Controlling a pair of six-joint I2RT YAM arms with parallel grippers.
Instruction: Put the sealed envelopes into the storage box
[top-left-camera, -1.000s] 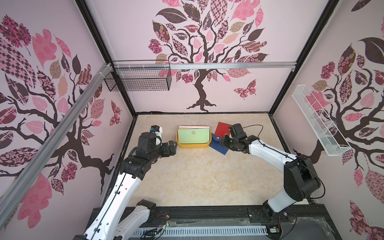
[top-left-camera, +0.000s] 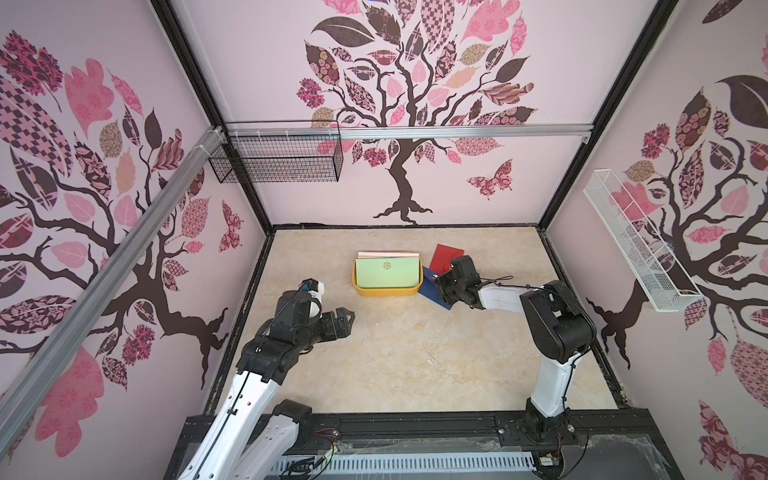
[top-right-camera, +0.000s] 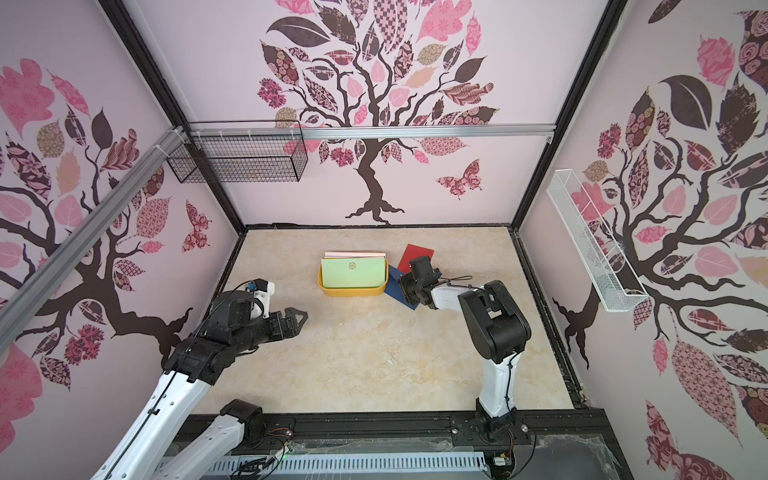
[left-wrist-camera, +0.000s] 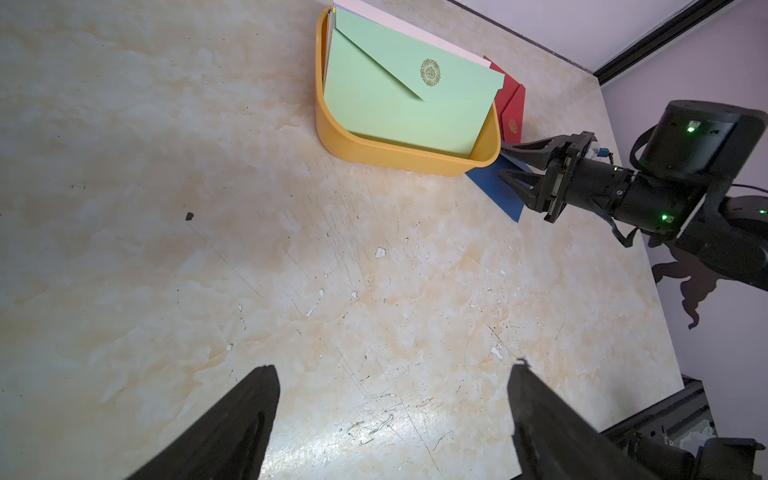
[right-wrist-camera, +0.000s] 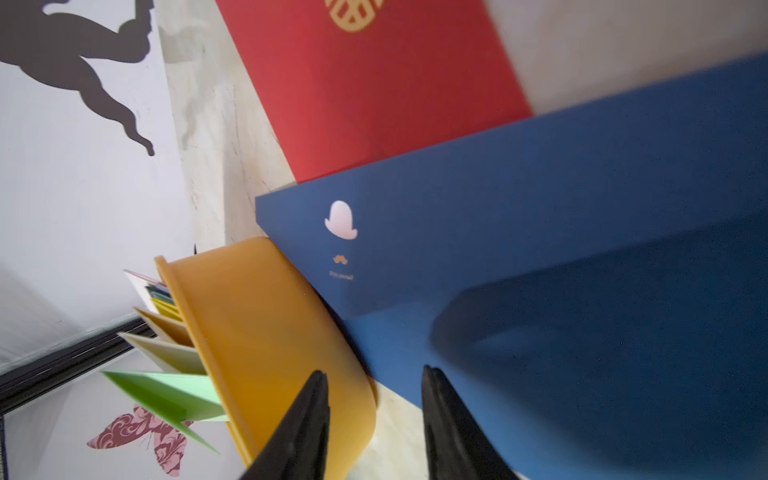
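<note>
A yellow storage box (left-wrist-camera: 384, 155) stands on the table with a green envelope (left-wrist-camera: 400, 100) and several others upright in it. Right of the box lies a blue envelope (right-wrist-camera: 512, 216), partly over a red envelope (right-wrist-camera: 384, 72). My right gripper hangs low above the blue envelope close to the box, its fingers apart; no envelope shows gripped between them. In the left wrist view, the right gripper's fingers (left-wrist-camera: 532, 152) reach over the blue envelope's near part. My left gripper is open and empty over the table's left side.
The table's (top-left-camera: 400, 352) front and middle are clear. A black wire basket (top-left-camera: 280, 158) hangs on the left, and a white wire rack (top-left-camera: 644, 240) on the right wall.
My right gripper has moved left, further over the blue envelope, and its arm has swung inward. The left gripper has shifted slightly toward the front. Box and envelopes look unmoved.
</note>
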